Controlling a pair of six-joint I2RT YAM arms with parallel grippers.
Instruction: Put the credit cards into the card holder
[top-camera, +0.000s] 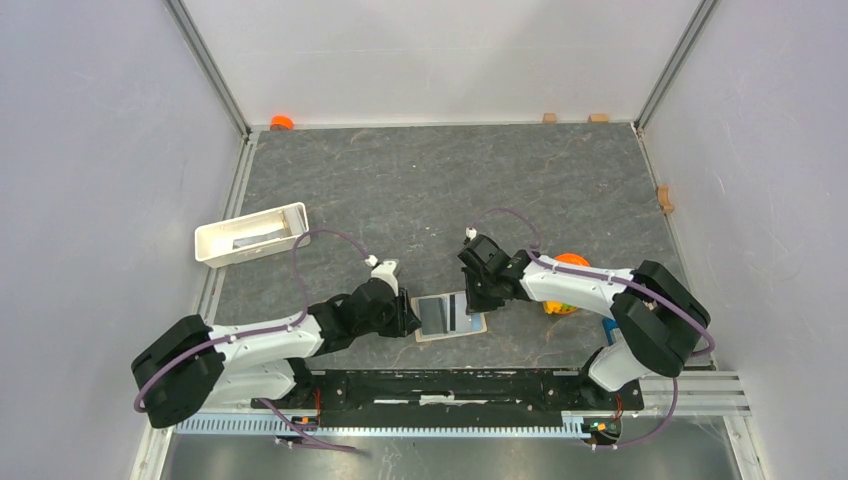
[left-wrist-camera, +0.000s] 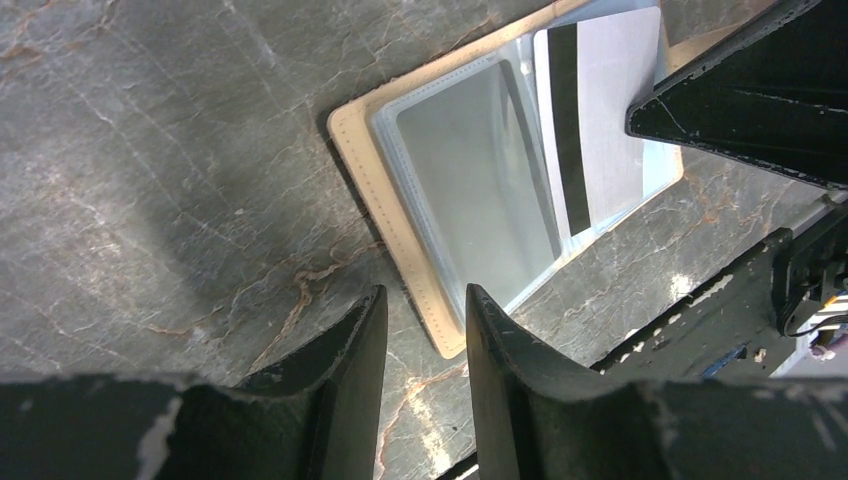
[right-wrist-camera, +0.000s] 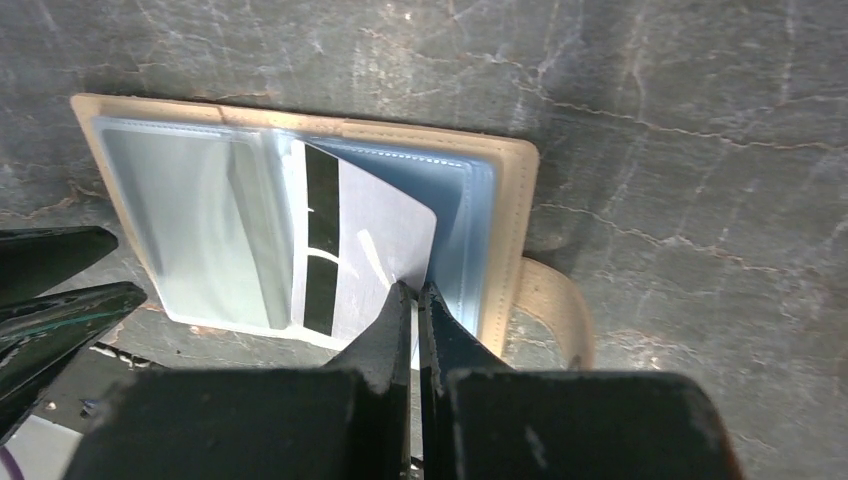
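Note:
The tan-edged card holder lies open and flat near the table's front edge, with clear pockets. A white card with a black stripe sits slanted at its blue-backed right pocket; how deep its lower edge goes is unclear. My right gripper is shut, its fingertips against the card's right part; nothing clearly shows between them. At the holder's left end, my left gripper stands partly open. One corner of the holder shows between its fingers, but contact cannot be told.
At the left, a white tray holds greyish flat items. An orange object and a yellow one lie around the right arm, partly covered by it. Behind both arms the grey table is clear.

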